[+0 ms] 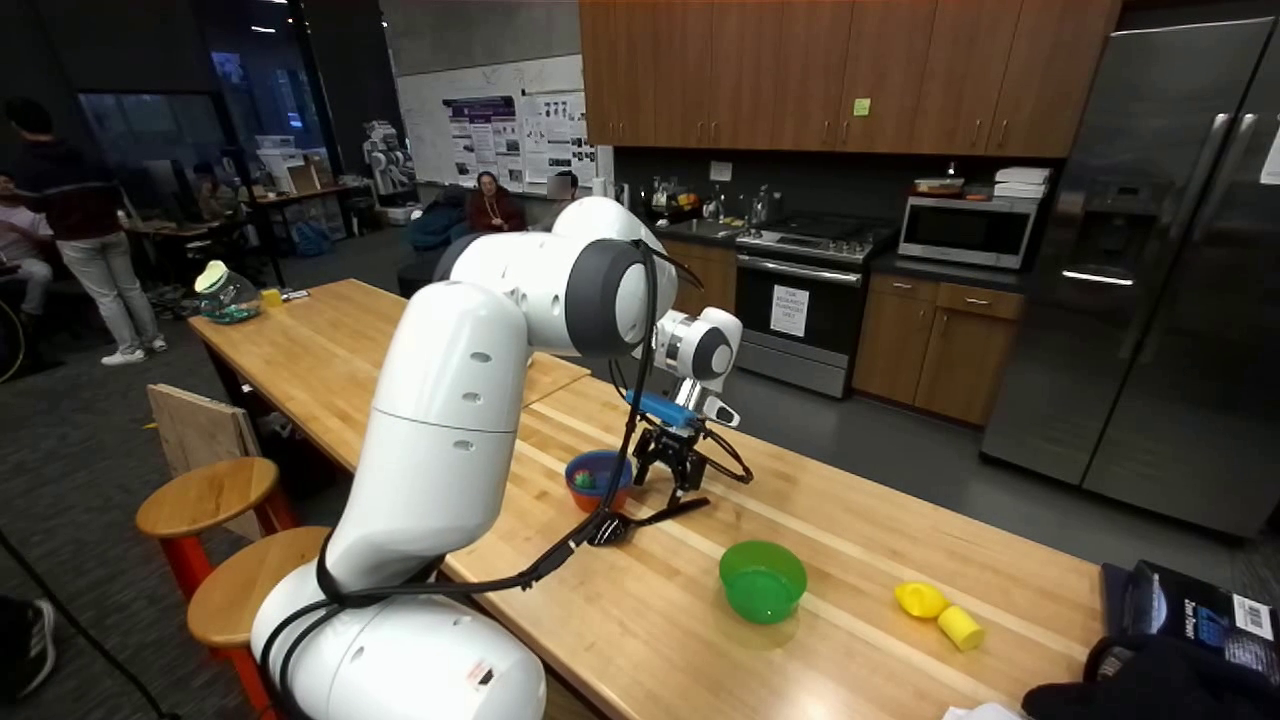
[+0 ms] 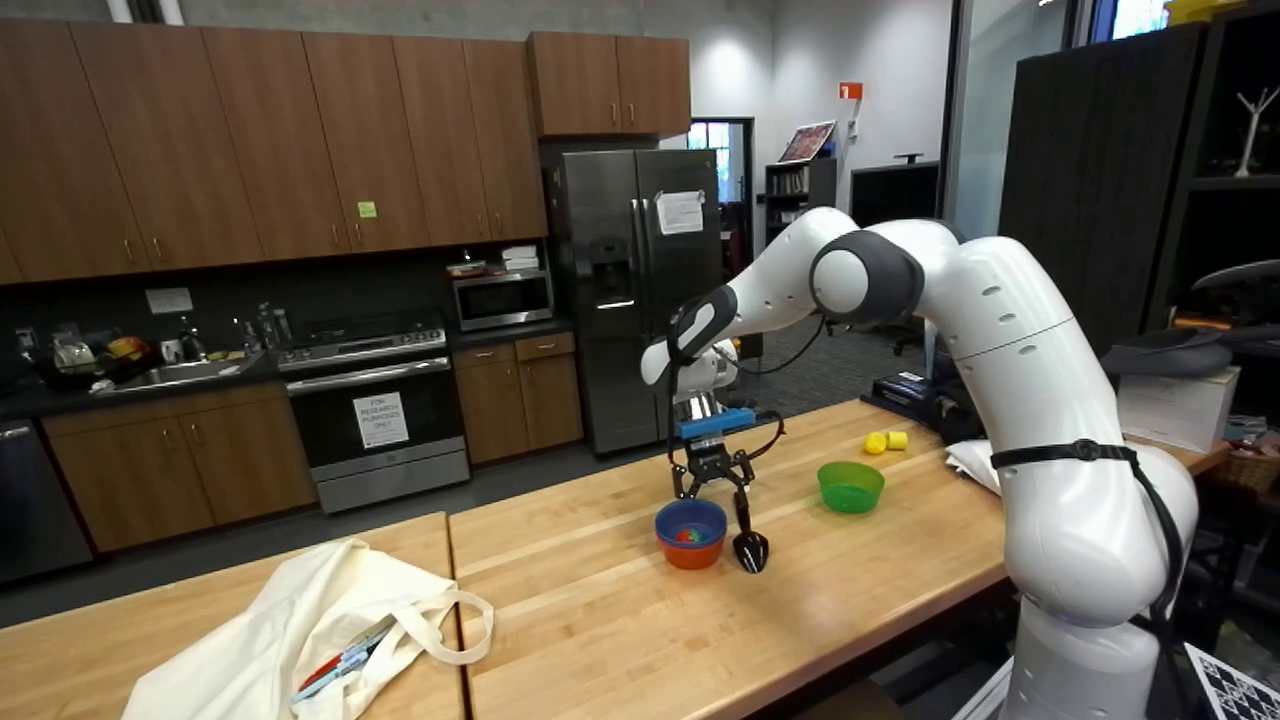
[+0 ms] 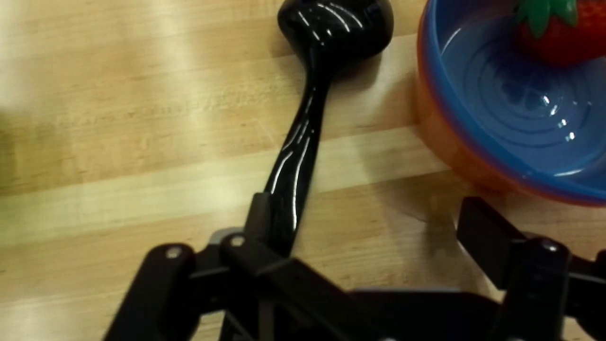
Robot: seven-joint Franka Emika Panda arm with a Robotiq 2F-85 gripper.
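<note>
My gripper is open low over the table, with nothing held between its fingers. The black ladle-like spoon (image 3: 298, 145) lies on the wood, its handle running under or beside the left finger (image 3: 258, 219); whether they touch I cannot tell. Close to the right finger (image 3: 483, 238) stands a blue bowl (image 3: 488, 116) nested in an orange-red one (image 3: 437, 136). A red toy strawberry (image 3: 559, 42) with green leaves rests in the blue bowl. In exterior view 2 the gripper (image 2: 711, 482) stands just behind these bowls and the spoon's head (image 2: 751, 552).
A green bowl (image 1: 763, 581) sits apart on the table, with a yellow lemon (image 1: 920, 599) and a yellow cylinder (image 1: 960, 628) beyond it. A cloth bag (image 2: 294, 630) lies on the adjoining table. Bare wood surrounds the green bowl.
</note>
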